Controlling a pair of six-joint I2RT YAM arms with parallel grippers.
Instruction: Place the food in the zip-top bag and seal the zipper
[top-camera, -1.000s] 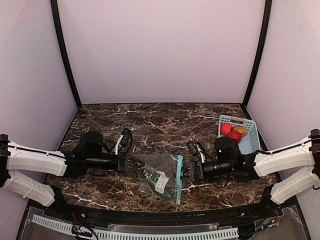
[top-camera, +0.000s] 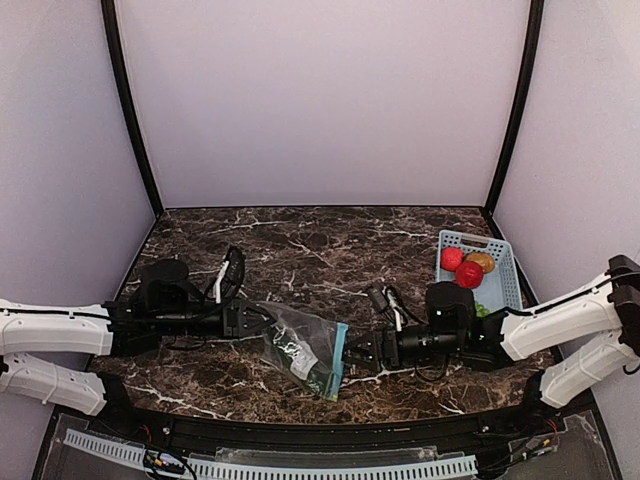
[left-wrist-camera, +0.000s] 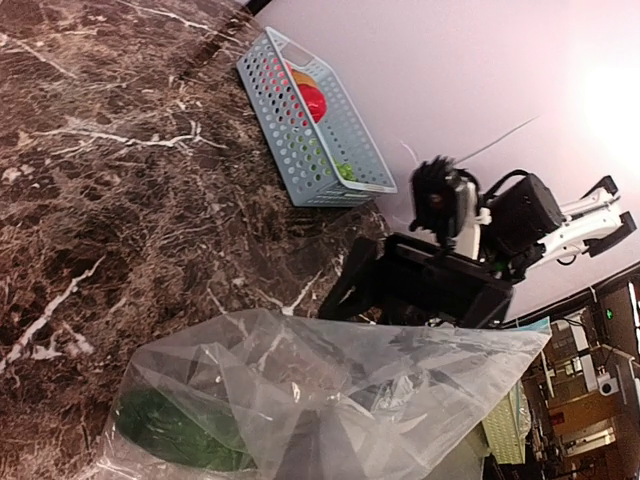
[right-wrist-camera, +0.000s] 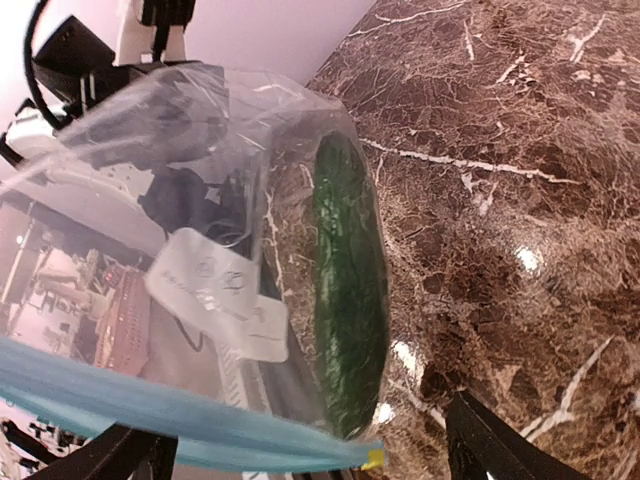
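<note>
A clear zip top bag (top-camera: 285, 335) with a light blue zipper strip (right-wrist-camera: 190, 420) hangs between my grippers. Inside it lies a long green cucumber (right-wrist-camera: 350, 285); a white label (right-wrist-camera: 215, 290) shows on the bag's side. My left gripper (top-camera: 266, 320) is shut on the bag's far end from the strip, its tips hidden behind plastic in the left wrist view. At the strip side, my right gripper (top-camera: 358, 350) has its fingers (right-wrist-camera: 490, 445) well apart. The strip's yellow-tipped end reaches into the space before them, stopping short of the right-hand finger in the right wrist view.
A light blue basket (left-wrist-camera: 275, 120) at the right back holds red items (top-camera: 468, 274), a brown one (top-camera: 481, 261) and something green (left-wrist-camera: 345, 171). Behind the bag, the dark marble table (top-camera: 320, 240) is clear.
Both the bag and my left gripper have shifted left.
</note>
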